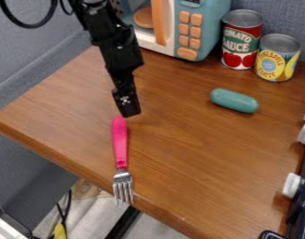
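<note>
The black robot arm reaches down from the top left, and its gripper (126,105) hangs just above the upper end of a pink-handled fork (119,145). The fork lies lengthwise on the wooden table (186,163), metal tines toward the front edge. Whether the gripper's fingers are open or shut is hard to tell from this angle.
A teal toy microwave (192,28) stands at the back, beside a red tomato can (241,42) and a yellow can (277,61). A teal capsule-shaped object (234,100) lies at right. A dark appliance with white knobs (297,196) lines the right edge.
</note>
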